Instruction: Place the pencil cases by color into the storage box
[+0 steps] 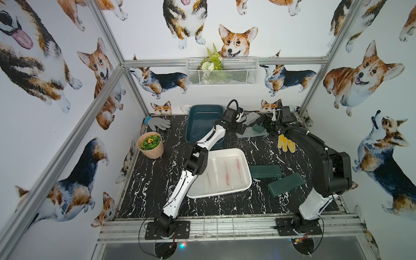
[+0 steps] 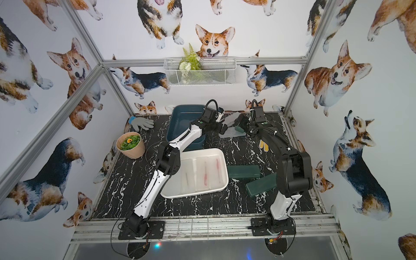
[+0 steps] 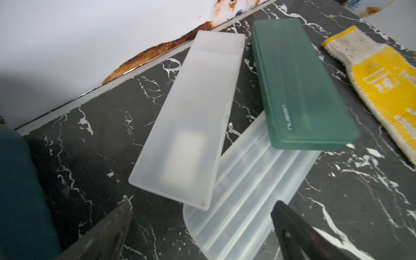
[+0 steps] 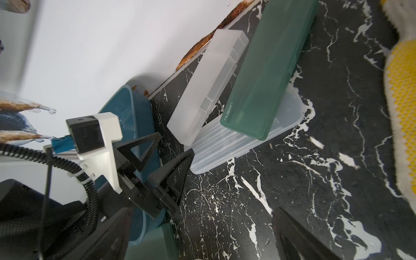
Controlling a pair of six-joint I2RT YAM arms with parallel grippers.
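At the back of the table a frosted white pencil case (image 3: 190, 108) rests with one end on a ribbed clear case (image 3: 255, 186). A green case (image 3: 299, 82) also overlaps that ribbed one. My left gripper is open just in front of this group, nothing between its fingers. My right gripper hangs open to the right, above bare table and also empty. Two more green cases (image 1: 265, 171) lie on the front right of the table. White cases lie in the white box (image 1: 248, 181), while the blue box (image 1: 189, 125) shows no case in its visible part.
A yellow glove (image 1: 286, 143) lies right of the case group. A grey glove (image 1: 159, 123) and a potted plant (image 1: 151, 146) stand at the left. The back wall is close behind the cases. The two grippers are close to each other.
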